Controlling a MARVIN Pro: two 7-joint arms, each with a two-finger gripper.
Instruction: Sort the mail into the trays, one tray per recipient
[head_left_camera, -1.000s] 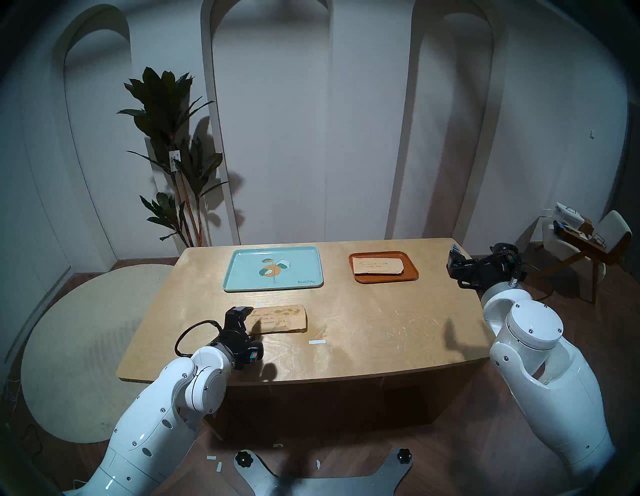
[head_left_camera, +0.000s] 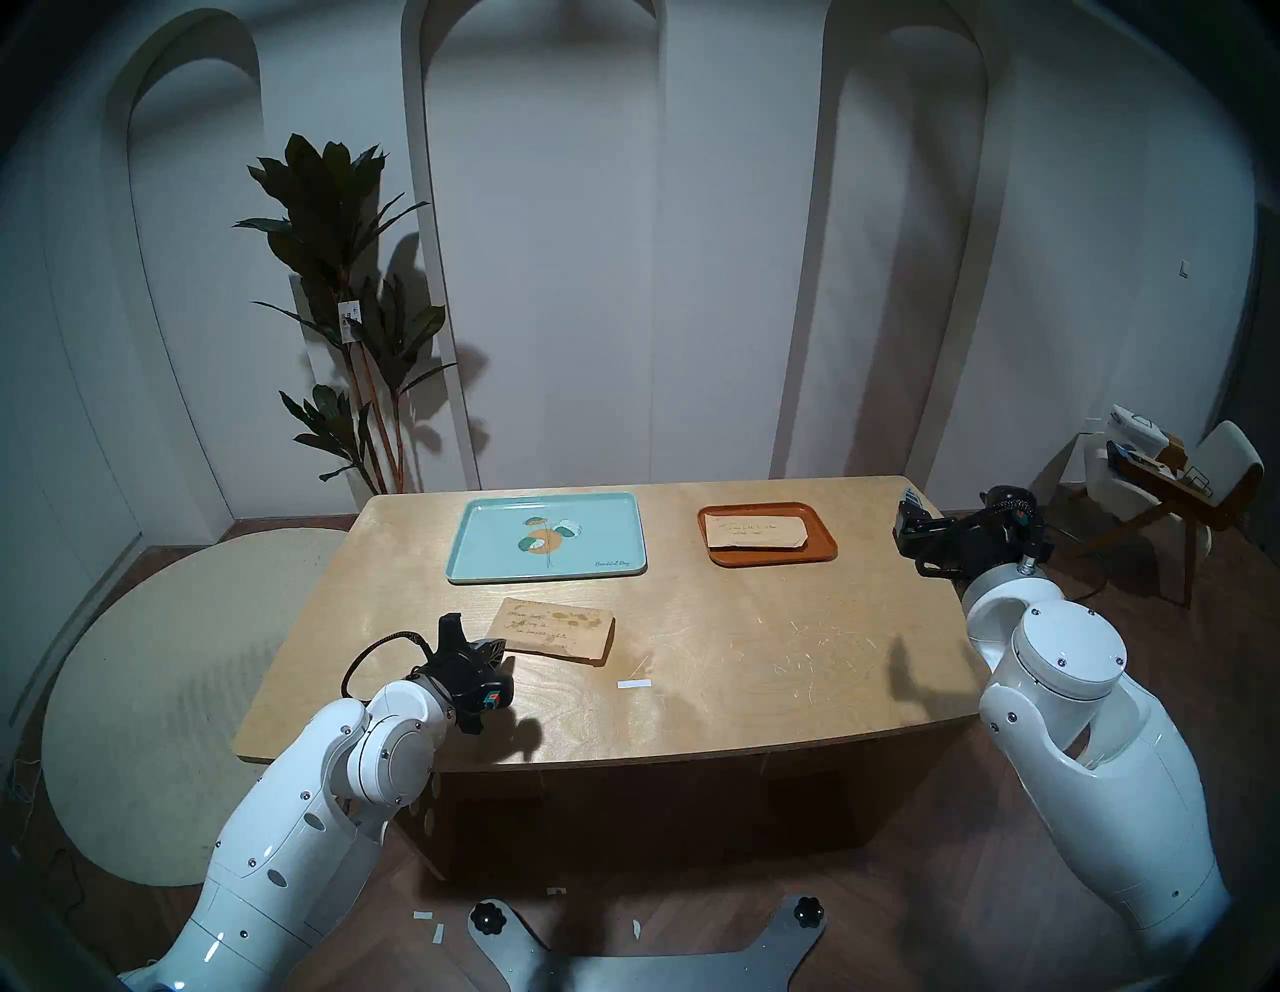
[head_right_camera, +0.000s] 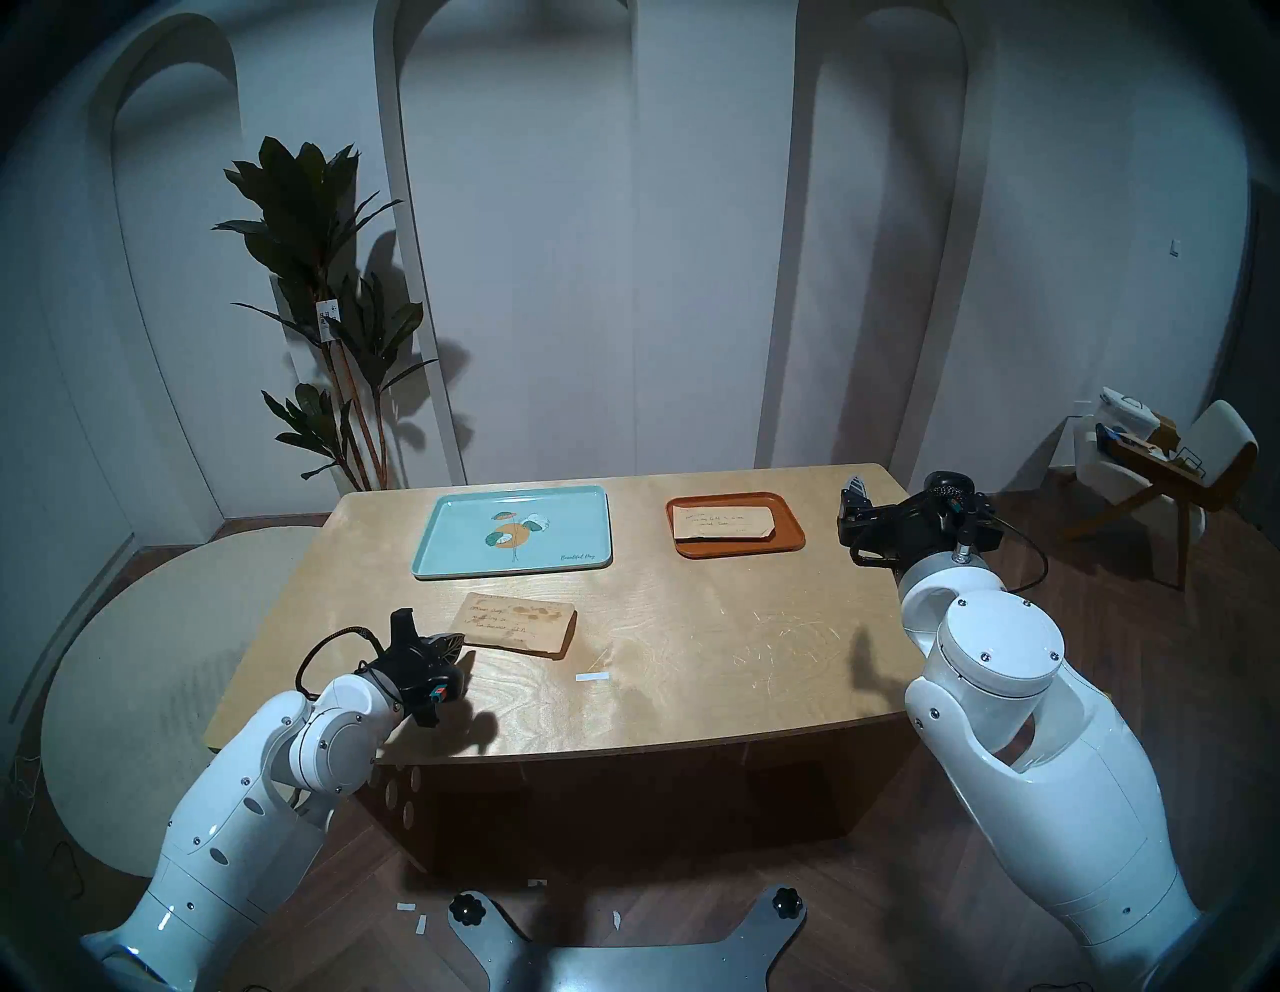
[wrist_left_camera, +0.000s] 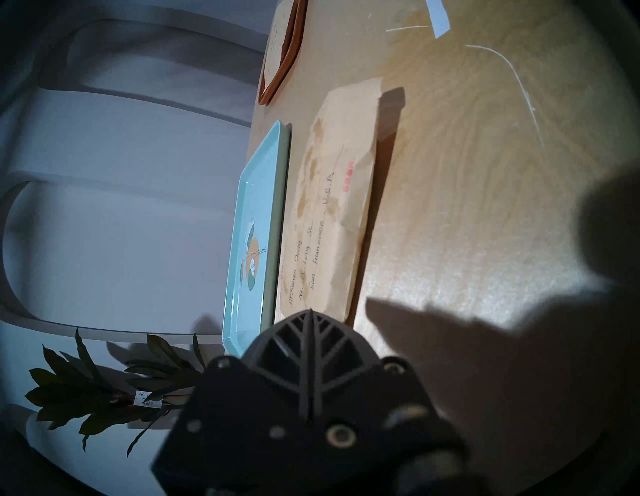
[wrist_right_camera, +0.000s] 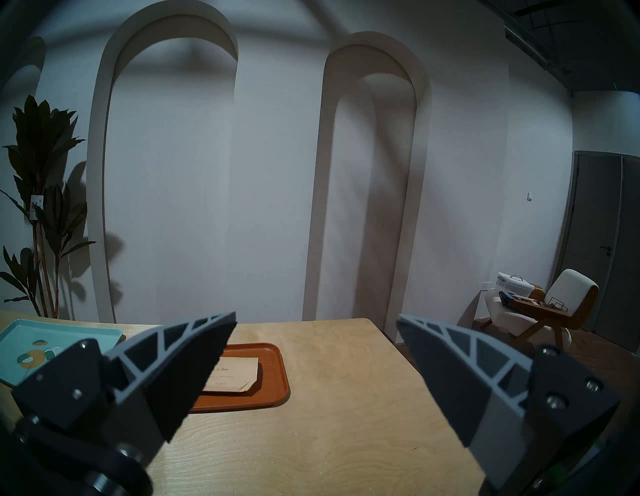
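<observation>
A brown envelope (head_left_camera: 555, 628) with handwriting and a small red stamp lies flat on the table, in front of the teal tray (head_left_camera: 496, 570). In the left wrist view the envelope (wrist_left_camera: 330, 206) reaches down to the tip of my left gripper, whose fingers are pressed together with nothing between them. Seen from the head, the left gripper (head_left_camera: 483, 658) is at the envelope's left end. Inside the orange-brown tray (head_left_camera: 827, 547) rests another envelope (head_left_camera: 756, 530). No mail lies in the teal tray. My right gripper stands wide open and empty by the table's right edge.
A small white strip (head_left_camera: 635, 683) lies right of the loose envelope. The table's (head_left_camera: 777, 661) right half is bare in front of the trays. A potted plant (head_left_camera: 355, 314) stands behind the left end.
The envelope has turned slightly, its left end further back. The right arm is unmoved.
</observation>
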